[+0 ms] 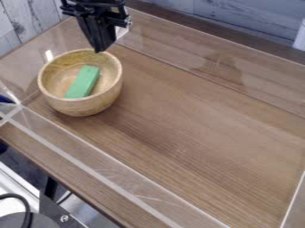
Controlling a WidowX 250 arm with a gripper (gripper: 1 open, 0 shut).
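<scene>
A wooden bowl [102, 100] sits on the left part of the wooden table, with a green block [82, 81] lying inside it. My gripper [100, 44] hangs at the top, just above and beyond the bowl's back rim, dark and shut, with nothing visible between its fingers.
The wooden table [209, 134] is clear to the right and front of the bowl. Raised edges run along the back. A black cable [18, 214] and the table's left edge show at the lower left.
</scene>
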